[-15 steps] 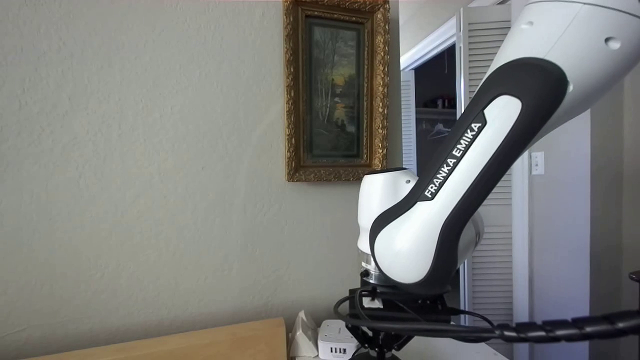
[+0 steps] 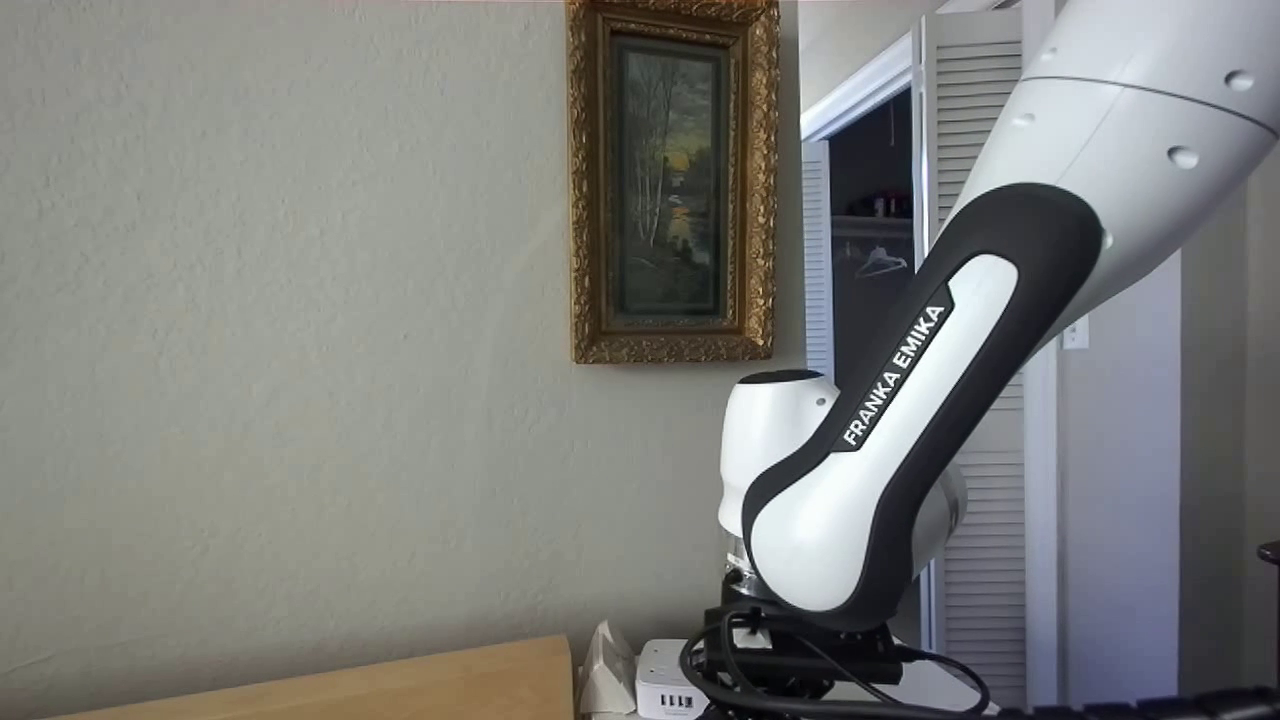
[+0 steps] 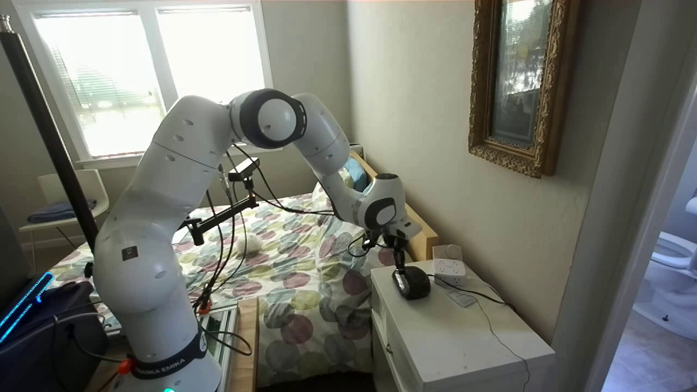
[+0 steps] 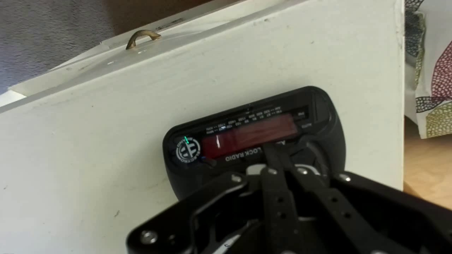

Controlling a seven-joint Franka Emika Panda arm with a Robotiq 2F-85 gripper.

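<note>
A black clock radio (image 4: pixel 186 127) with a dark red display (image 4: pixel 250 134) sits on the white dresser top (image 4: pixel 106 127). In the wrist view my gripper is shut, its fingers together and nothing showing between them. The fingertips lie over the radio's top, beside the display, near its buttons; whether they press on it I cannot tell. From the second exterior view, the radio (image 3: pixel 415 285) stands near the dresser's bed-side edge, with my gripper (image 3: pixel 399 267) pointing straight down at it. In the first exterior view the fingers and radio are out of sight.
A white power strip (image 3: pixel 449 269) stands behind the radio, against the wall, with a cable (image 3: pixel 487 317) running across the dresser. The bed (image 3: pixel 294 287) and its wooden headboard (image 3: pixel 421 235) adjoin the dresser. Much of the dresser's near top is free.
In the first exterior view the arm's wrist and hand have come lower, and the cables have dropped with them. The power strip and headboard are unmoved.
</note>
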